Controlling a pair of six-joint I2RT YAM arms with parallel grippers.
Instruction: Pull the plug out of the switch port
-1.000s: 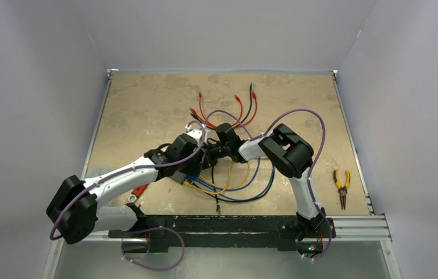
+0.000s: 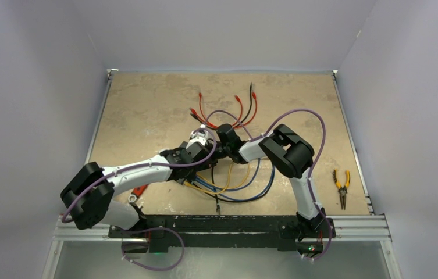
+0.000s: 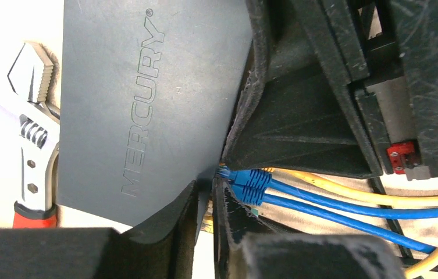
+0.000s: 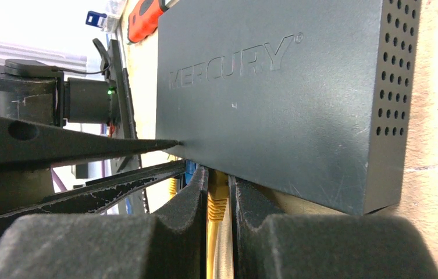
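The black MERCURY switch (image 3: 152,87) lies flat on the board, its port edge facing the cables. My right gripper is shut on a yellow plug (image 4: 218,195) at that edge; whether the plug is fully seated is hidden. Beside it, my left gripper stands slightly open at the same edge, close to the blue plugs (image 3: 246,181). In the right wrist view one left finger (image 4: 146,146) reaches over the switch's top edge and the other lies lower. Nothing is clearly held between them.
An adjustable wrench (image 3: 33,151) lies beside the switch. Blue, yellow and black cables (image 2: 234,195) loop in front. Red and black cable ends (image 2: 245,107) fan out behind, and yellow-handled pliers (image 2: 342,187) rest at the right. Both grippers crowd together at the port edge.
The left arm has moved to the right and forward along the switch, its gripper now covering more of it. My right arm has stayed in place.
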